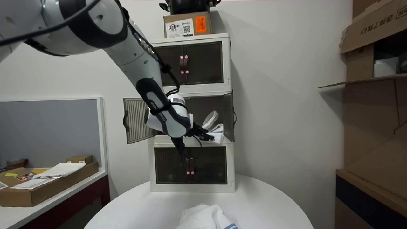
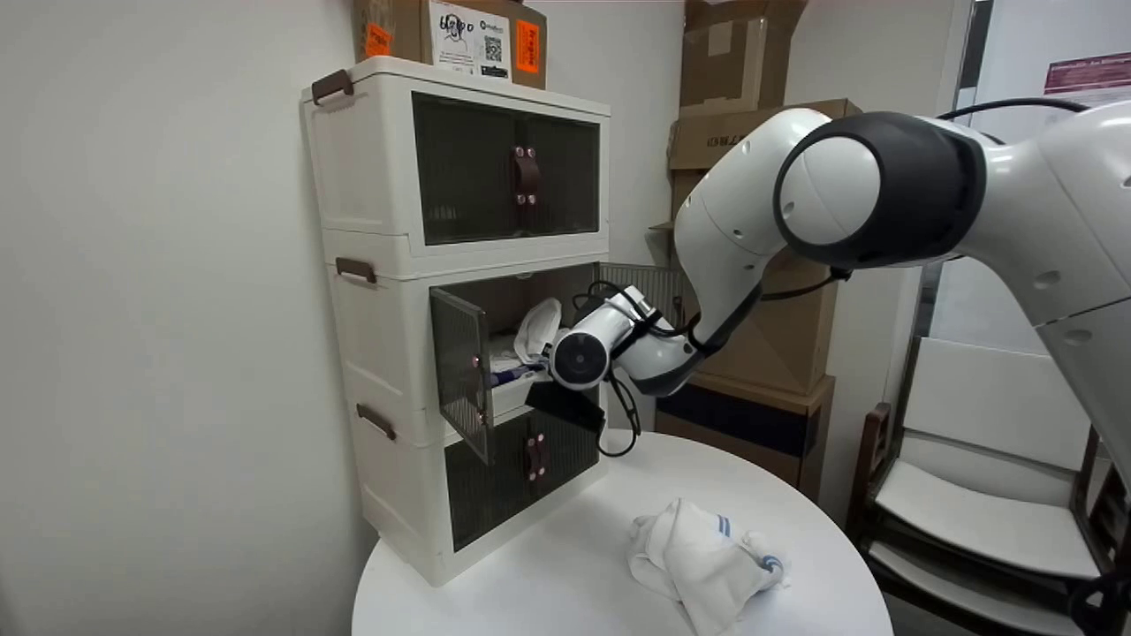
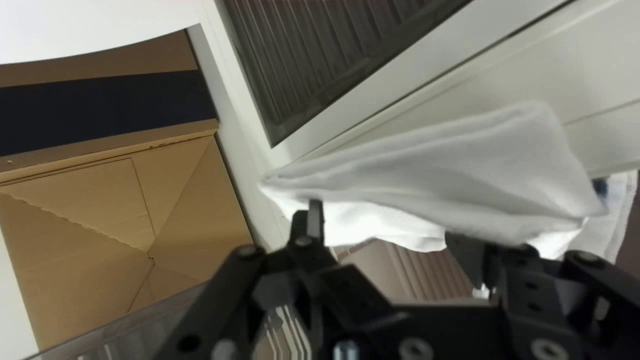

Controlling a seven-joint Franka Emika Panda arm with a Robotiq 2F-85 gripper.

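Note:
A white cloth (image 3: 456,174) hangs over the front edge of the cabinet's open middle compartment (image 1: 204,103); a bit of it (image 1: 218,134) also shows beside the black gripper in exterior view 1. In the wrist view my gripper stands part open, its fingers (image 3: 315,223) well apart. The cloth stretches across the gap and overlaps the right finger; whether it touches the pads I cannot tell. A second white cloth with blue stripes (image 2: 694,562) lies crumpled on the round table (image 2: 488,599).
The compartment's two doors (image 1: 138,120) stand swung out, one on each side of the arm. Inside are a white rounded item (image 2: 538,329) and something blue (image 2: 512,374). Upper and lower cabinet doors (image 1: 209,165) are closed. Much of the tabletop is free.

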